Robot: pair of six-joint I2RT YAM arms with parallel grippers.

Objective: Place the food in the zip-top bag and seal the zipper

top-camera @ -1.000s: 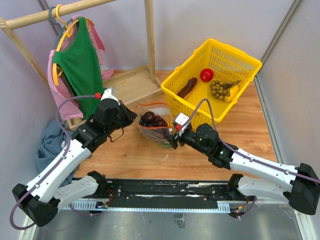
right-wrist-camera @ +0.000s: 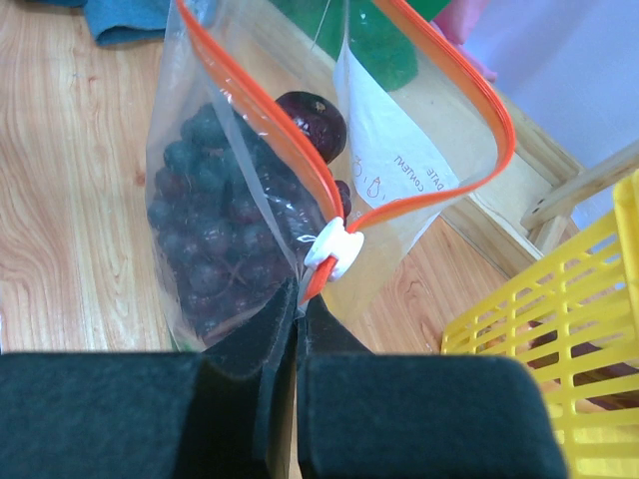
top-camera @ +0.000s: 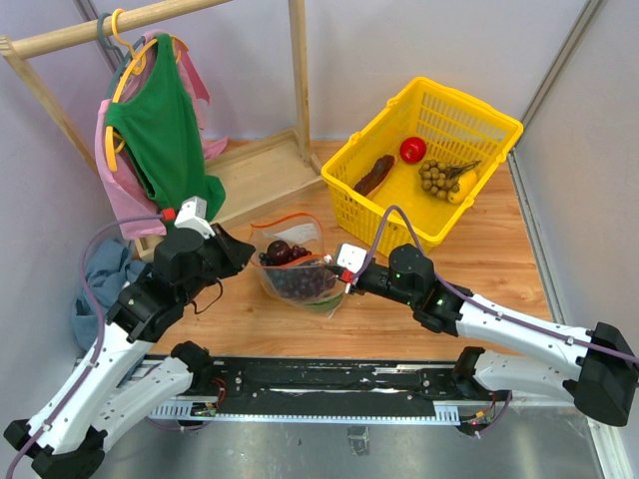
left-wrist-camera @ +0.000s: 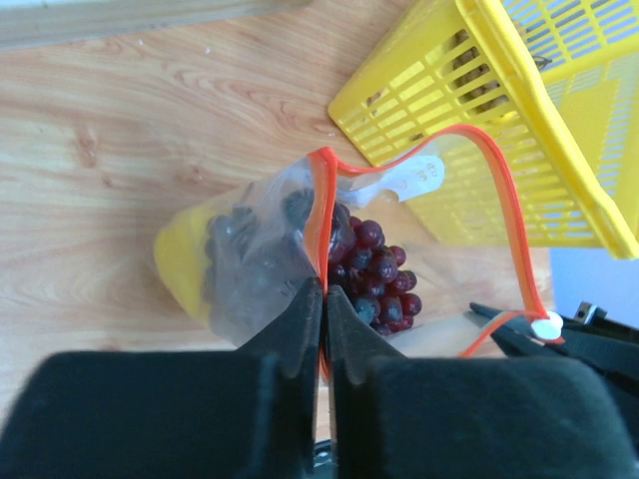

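Observation:
The clear zip top bag (top-camera: 305, 284) stands with its orange-edged mouth open between my two grippers. Dark grapes (left-wrist-camera: 374, 279) and a round dark purple fruit are inside; something yellow (left-wrist-camera: 180, 254) shows through the bottom in the left wrist view. At the bag's left side, my left gripper has its fingertips together on the orange rim. Opposite it, my right gripper is shut on the rim's corner, just under the white zipper slider (right-wrist-camera: 335, 247).
A yellow basket (top-camera: 344, 205) behind the bag holds a tomato (top-camera: 412, 150), a long dark item (top-camera: 374, 176) and other produce. Clothes (top-camera: 165, 125) hang on a wooden rack at back left; blue cloth (top-camera: 98, 289) lies below. Table in front is clear.
Both grippers have shifted a little, the left one leftward and toward the front. The bag's left side has moved left with it, and the right gripper's fingers have come together at the bag's right corner.

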